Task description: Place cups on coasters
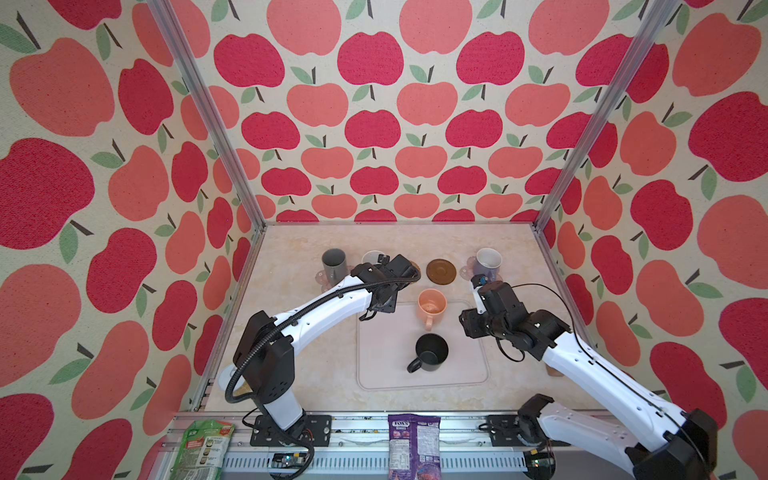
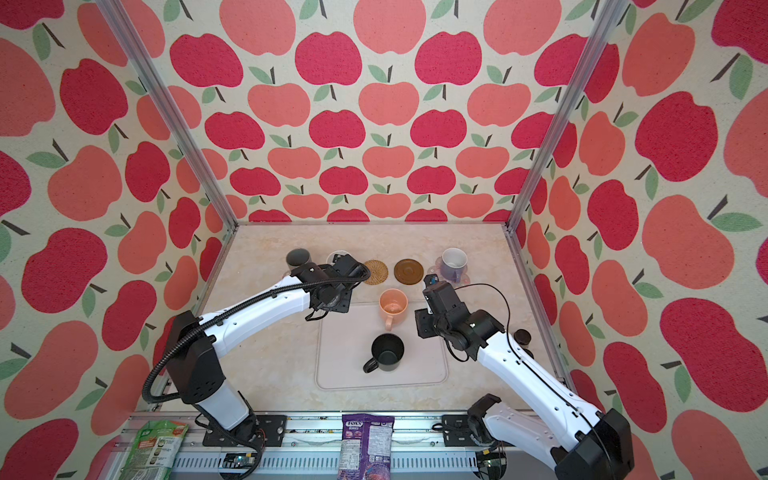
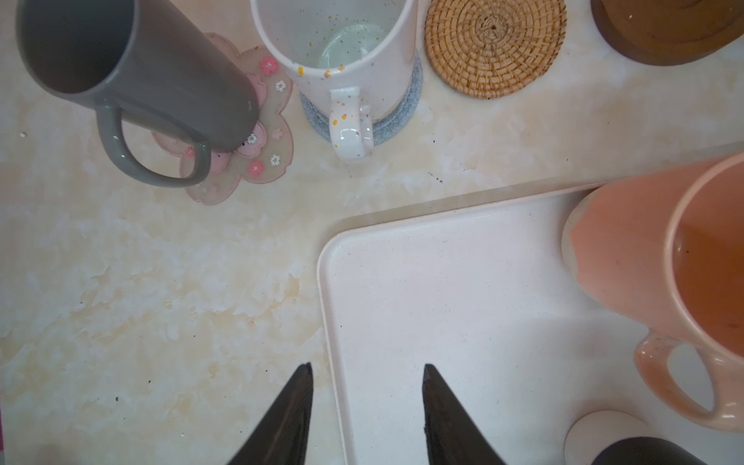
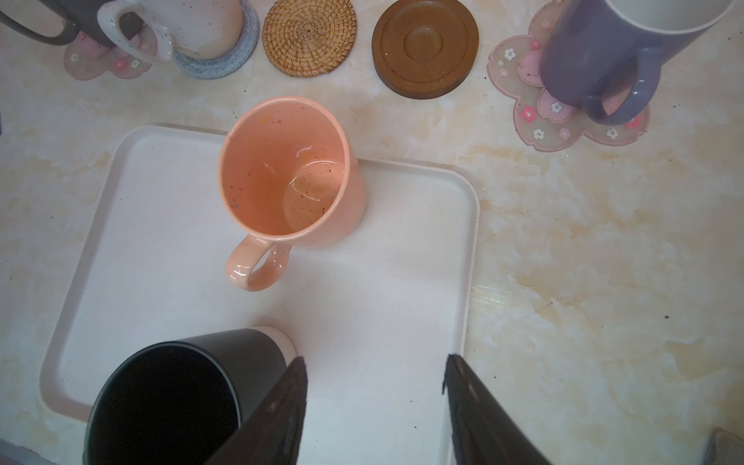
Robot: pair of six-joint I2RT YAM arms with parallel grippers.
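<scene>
Upright on the white tray (image 4: 403, 255) are a peach cup (image 4: 341, 224) near its back edge and a black cup (image 4: 255, 360) nearer the front. The wicker coaster (image 3: 496, 46) and brown wooden coaster (image 4: 424, 46) lie bare behind the tray. A grey cup (image 3: 186, 85) and a purple cup (image 4: 604, 62) each stand on a pink flower coaster; a speckled white cup (image 3: 379, 85) stands on a blue-grey coaster (image 3: 403, 116). Above the tray's back-left part, my left gripper is open and empty. My right gripper, open and empty, hovers right of the black cup.
Bare tabletop (image 3: 155, 325) lies left of the tray, with more clear room (image 4: 589, 294) to its right. A purple packet (image 1: 414, 448) and a green packet (image 1: 201, 448) lie at the front, outside the table.
</scene>
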